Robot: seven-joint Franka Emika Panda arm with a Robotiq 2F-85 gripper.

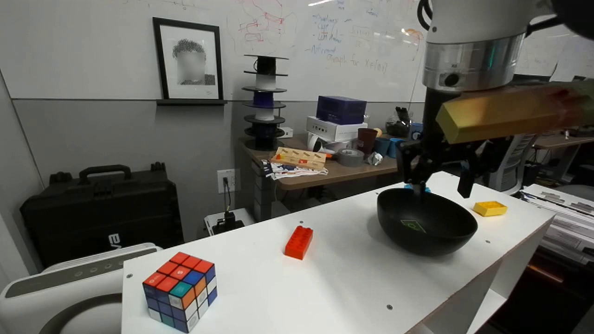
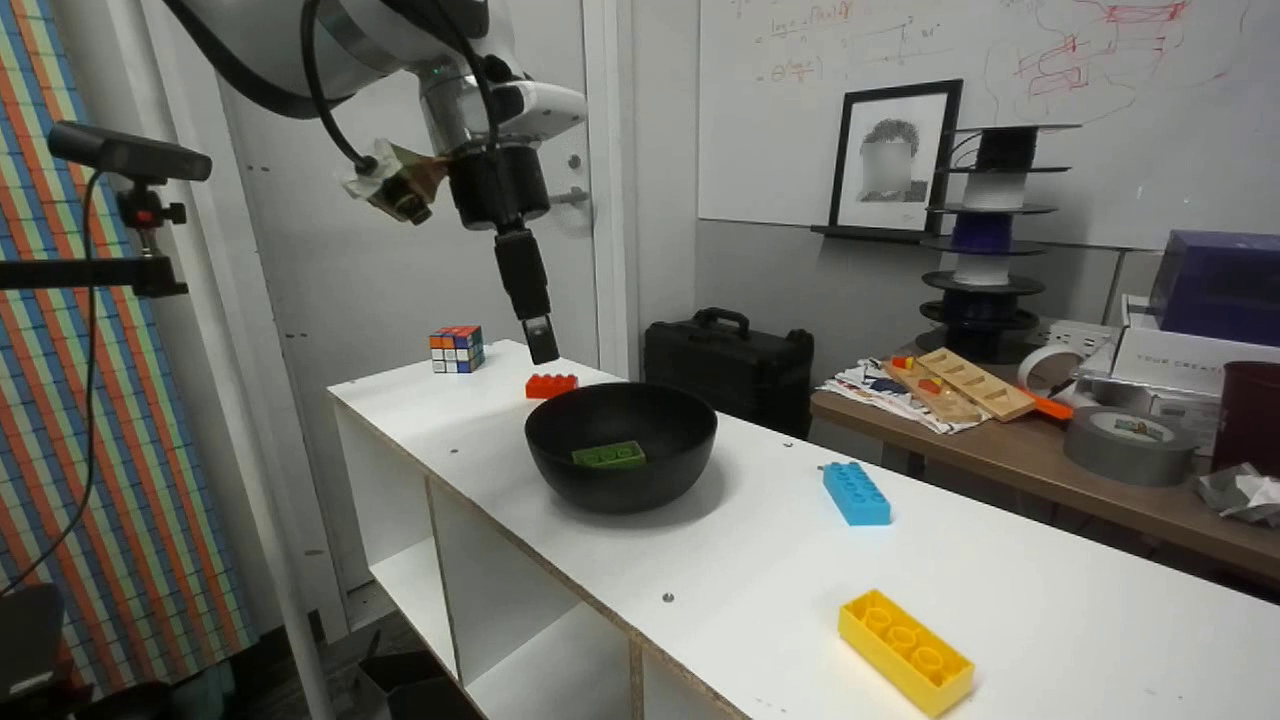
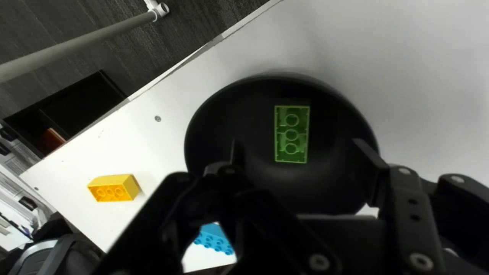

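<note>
The green brick [image 3: 292, 134] lies studs down inside the black bowl [image 3: 220, 110], its hollow underside showing in the wrist view. Above the bowl, my gripper [image 1: 441, 188] stands open, its fingers apart and nothing between them. One finger [image 1: 466, 183] shows clearly against the white table in exterior view 1; from the second exterior side the gripper [image 2: 543, 342] appears over the bowl's far left rim. A yellow brick [image 2: 906, 652] and a blue brick [image 2: 857, 493] rest on the table to one side of the bowl. On the other side lies a red brick [image 1: 299, 242].
A Rubik's cube [image 1: 180, 292] sits at the table's end, beyond the red brick. The white table [image 1: 334, 289] is bare between the red brick and the bowl. Its front edge drops to open shelves. A side desk [image 1: 312, 179] with clutter stands behind.
</note>
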